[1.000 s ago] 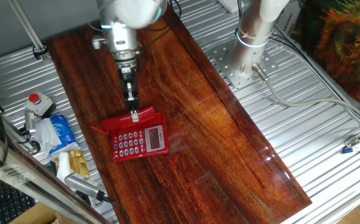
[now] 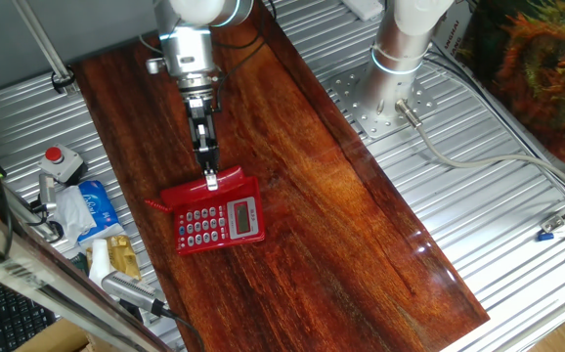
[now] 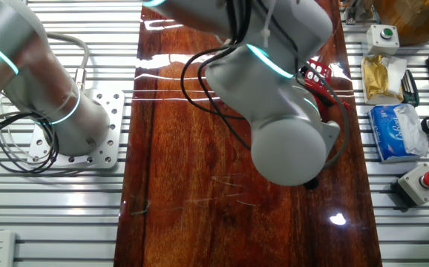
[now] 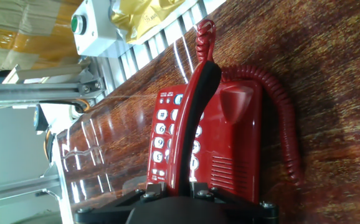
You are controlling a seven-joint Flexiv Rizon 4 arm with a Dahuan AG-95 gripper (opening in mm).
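A red desk telephone (image 2: 214, 235) with a keypad and small display lies on the dark wooden board. Its red handset (image 2: 187, 193) is along the phone's upper side in exterior view 1, with my gripper (image 2: 212, 182) at its middle. In the wrist view the handset (image 4: 192, 118) runs between the two fingertips, and my gripper looks shut on it. Part of the keypad is covered by the handset there, while an empty cradle recess (image 4: 236, 102) shows beside it. In exterior view 2 the arm hides most of the phone (image 3: 317, 78) and the gripper.
The coiled cord (image 4: 284, 118) curves around the phone base. Beyond the board's edge are a blue tissue pack (image 2: 95, 210), a red-button box (image 2: 61, 164) and a yellow packet (image 2: 123, 256). Much of the wooden board (image 2: 361, 254) is bare.
Over the last second the upper arm has shifted slightly up and left in exterior view 1. The fingertips stay at the handset, and the phone base has not visibly moved.
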